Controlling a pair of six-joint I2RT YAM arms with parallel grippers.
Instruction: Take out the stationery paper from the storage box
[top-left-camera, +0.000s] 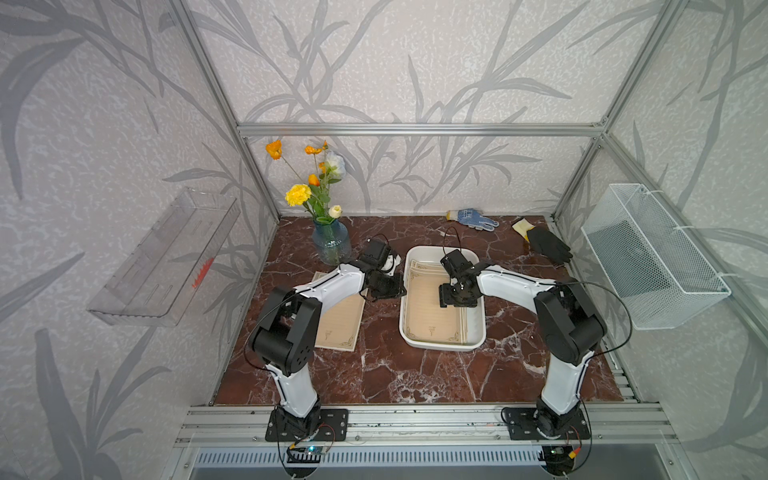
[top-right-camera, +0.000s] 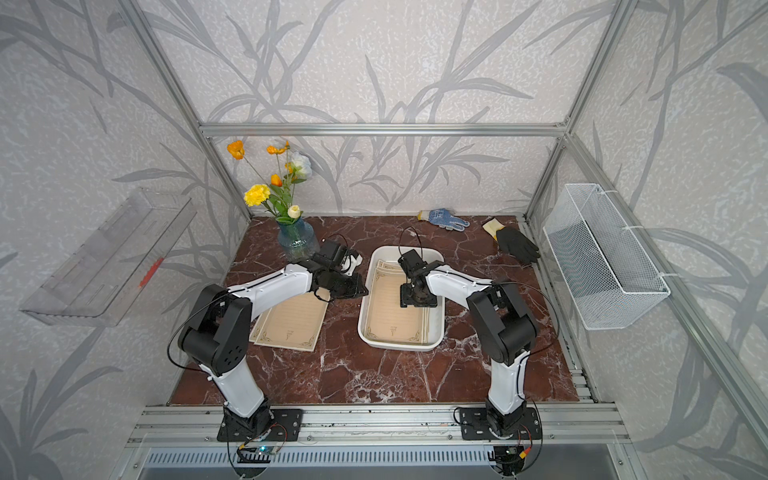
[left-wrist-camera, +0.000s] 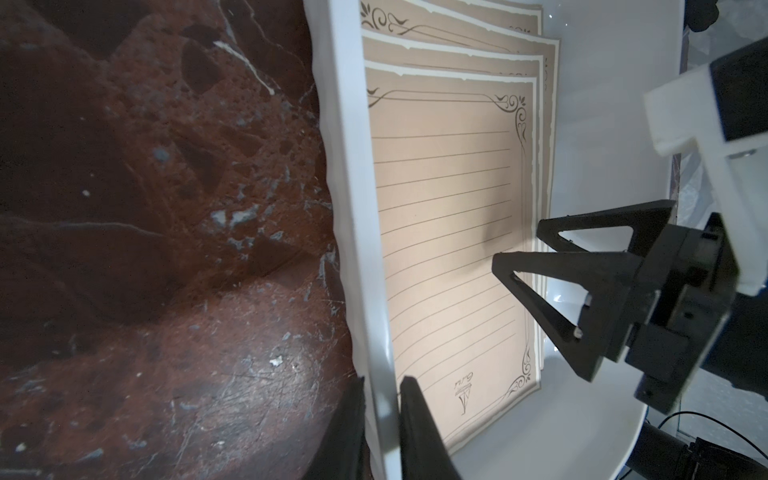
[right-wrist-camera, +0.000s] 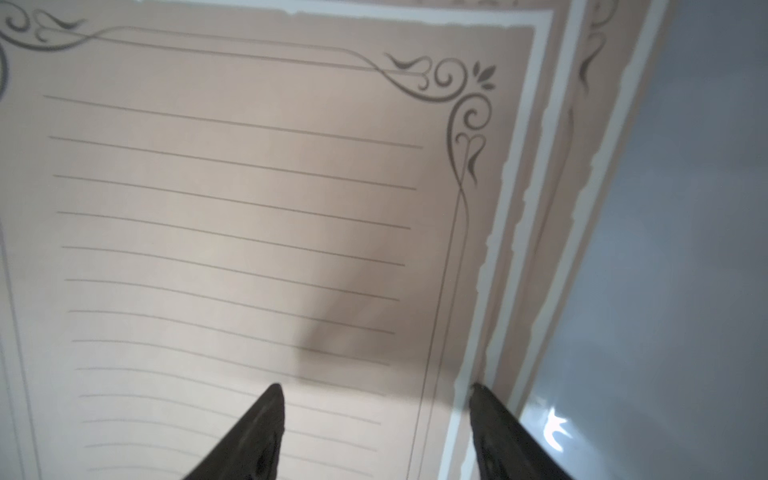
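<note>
A white storage box (top-left-camera: 481, 332) stands on the table with a stack of tan lined stationery paper (top-left-camera: 428, 312) lying flat inside. The top sheet sits toward the box's left side, and other sheets' edges peek out at its right and far ends. My left gripper is shut on the box's left wall (left-wrist-camera: 364, 240), one finger on each side. Over the paper's right part hovers my right gripper, open; its fingertips straddle the sheets' right edge, with no paper visibly pinched. More tan paper (top-left-camera: 340, 326) rests on the table left of the box.
A glass vase (top-left-camera: 331, 241) with flowers stands behind the left arm. Gloves (top-left-camera: 473, 219) lie along the back edge. A clear bin (top-left-camera: 172, 264) and a white mesh basket (top-left-camera: 656, 256) hang at the sides. The front of the table is clear.
</note>
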